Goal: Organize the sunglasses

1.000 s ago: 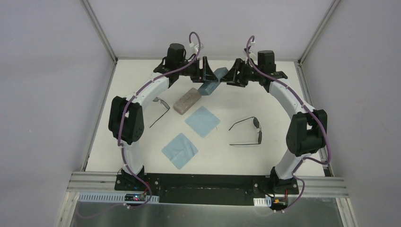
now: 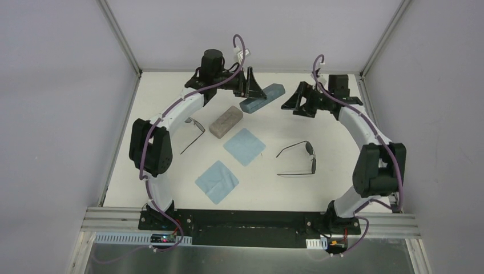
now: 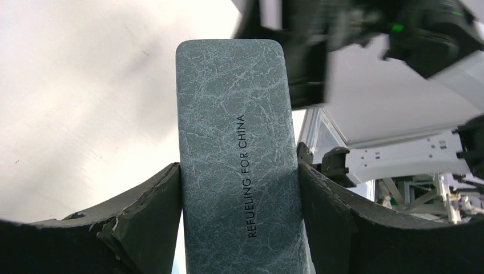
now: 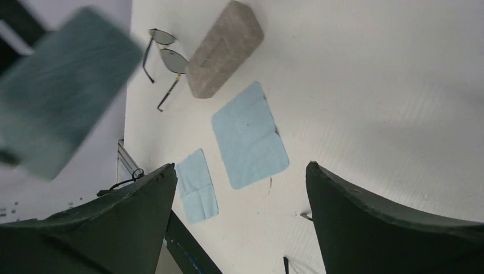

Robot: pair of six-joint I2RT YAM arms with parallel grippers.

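My left gripper (image 2: 251,94) is shut on a dark grey-green glasses case (image 3: 240,154) printed "REFUELING FOR CHINA", held above the table. My right gripper (image 2: 292,100) stands open to its right, apart from the case, nothing between its fingers. A brown case (image 2: 225,121) lies below. One pair of sunglasses (image 4: 172,60) lies left of it, partly under the left arm in the top view; another pair (image 2: 313,162) lies open on the right. Two blue cloths (image 2: 244,146) (image 2: 217,181) lie in the middle and lower left.
The white table (image 2: 342,188) is clear along its front right. Metal rails (image 2: 117,142) and walls border the workspace.
My right gripper has moved away rightward from the case, which it was touching a second ago; the case now sits more horizontally in the left gripper.
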